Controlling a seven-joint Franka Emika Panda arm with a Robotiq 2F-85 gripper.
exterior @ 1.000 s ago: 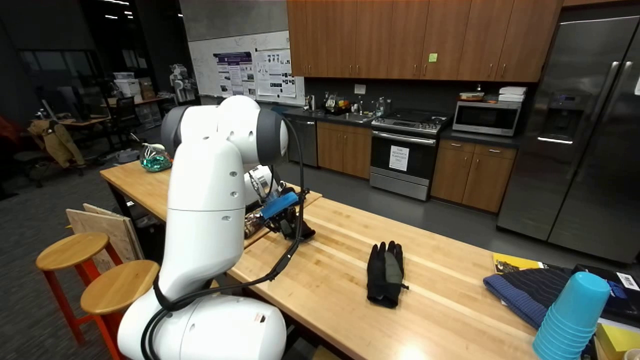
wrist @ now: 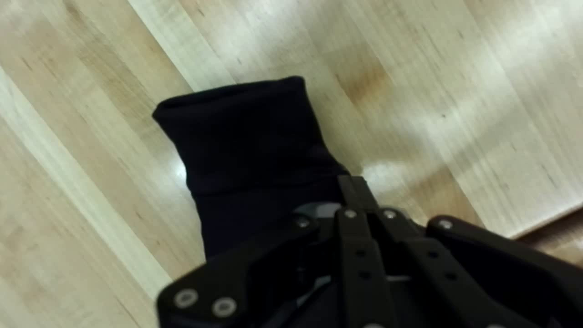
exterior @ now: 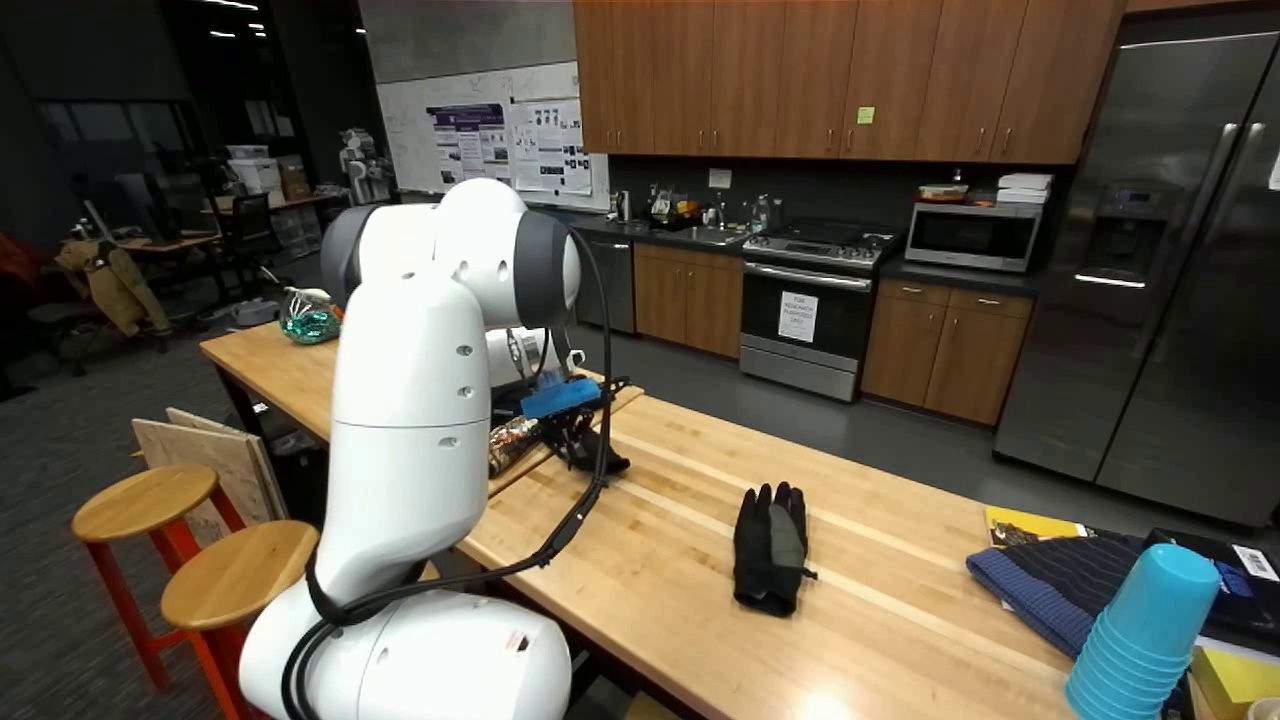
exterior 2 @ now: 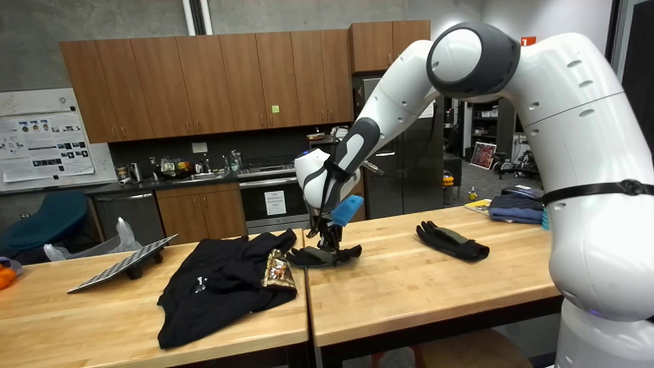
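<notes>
A dark glove (exterior 2: pixel 309 257) lies at the seam between the two table sections, partly beneath my gripper (exterior 2: pixel 331 246). In the wrist view, the black cuff of that glove (wrist: pixel 251 142) reaches out past my gripper, whose fingers are closed together at the cuff's edge. Whether any fabric is caught between them cannot be seen, and the rest of the glove is hidden by the gripper. A second black glove with a grey-green patch (exterior: pixel 770 546) rests palm-flat on the bare table, well apart from the gripper.
A black garment (exterior 2: pixel 227 282) with a shiny packet (exterior 2: pixel 277 270) beside the first glove covers part of the left table. Blue stacked cups (exterior: pixel 1140 636) and a knit hat (exterior: pixel 1056 588) stand at the far end. Open tabletop (exterior: pixel 912 576) surrounds the second glove.
The arm's elbow is slightly higher, and the blue part on the gripper has turned to a flatter angle. The second glove has stayed in place.
</notes>
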